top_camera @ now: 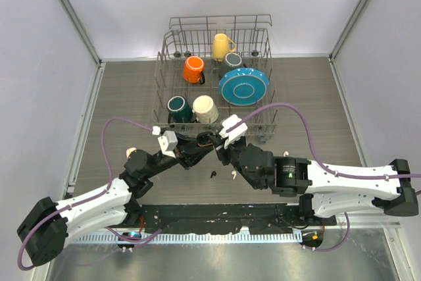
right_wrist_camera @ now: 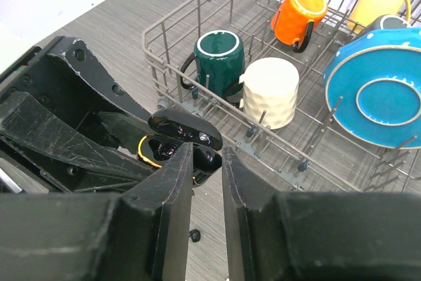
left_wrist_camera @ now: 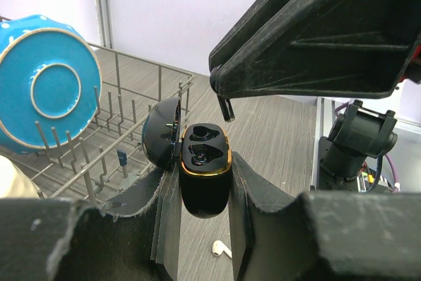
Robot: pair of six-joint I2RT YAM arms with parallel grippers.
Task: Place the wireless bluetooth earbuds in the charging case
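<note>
The open black charging case (left_wrist_camera: 205, 169), gold-rimmed with two cavities, is held upright in my left gripper (top_camera: 197, 144), lid (left_wrist_camera: 158, 133) raised. My right gripper (top_camera: 223, 139) is just above the case, shut on a small black earbud (left_wrist_camera: 225, 106), whose stem points down beside the cavities in the left wrist view. In the right wrist view the case sits behind the fingertips, which hide most of the earbud. Another black earbud (right_wrist_camera: 195, 235) and a white earbud (left_wrist_camera: 219, 248) lie on the floor below.
A wire dish rack (top_camera: 161, 90) holding several mugs and a blue plate (top_camera: 243, 85) stands behind both grippers. The grey floor (top_camera: 316, 97) to the sides is mostly clear.
</note>
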